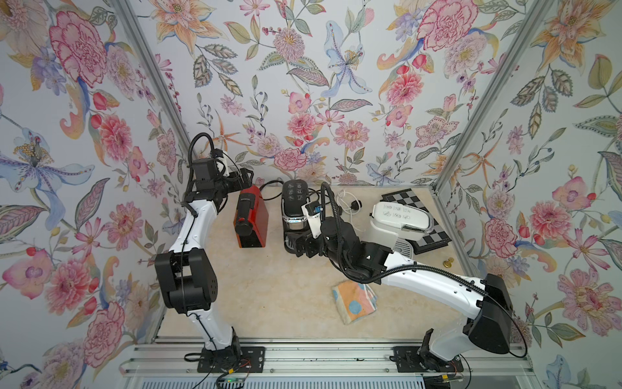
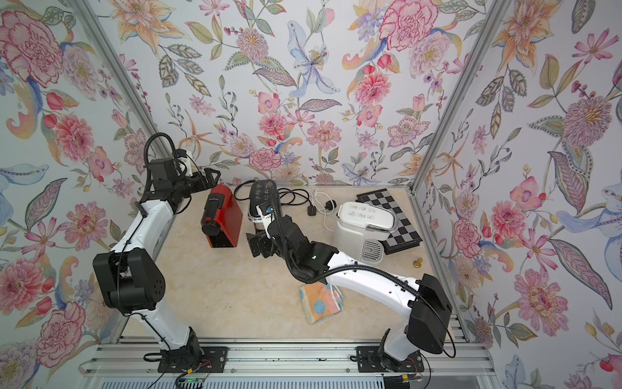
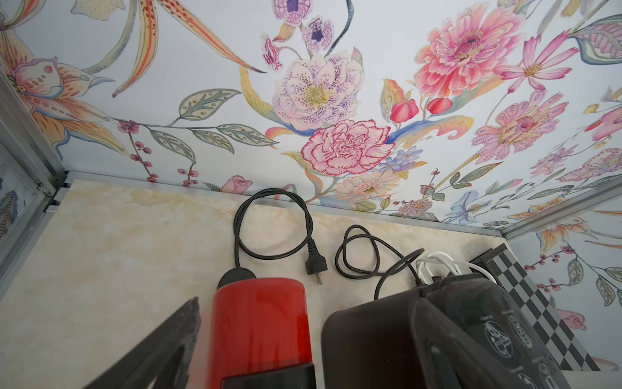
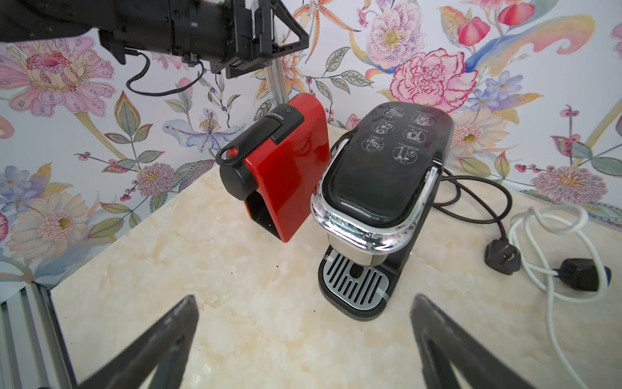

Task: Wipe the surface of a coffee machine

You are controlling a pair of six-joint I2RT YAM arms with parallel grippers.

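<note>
The black coffee machine point(image 1: 296, 194) with a chrome front stands upright on the table; its drip tray point(image 4: 355, 283) shows clearly in the right wrist view. To its left is a red coffee machine point(image 4: 294, 165). A folded orange-and-blue cloth point(image 1: 353, 301) lies flat at the front centre. My left gripper point(image 1: 246, 177) is open above the back of the red machine, apart from the black one. My right gripper point(image 1: 304, 245) is open in front of the black machine, partly covering its base in the top left view. Between its fingers only bare table shows.
A white appliance point(image 2: 366, 227) sits right of centre, beside a checkered board point(image 2: 398, 223). White cables point(image 4: 557, 227) and black plugs point(image 4: 502, 256) lie behind and right of the machine. The front left of the table is free.
</note>
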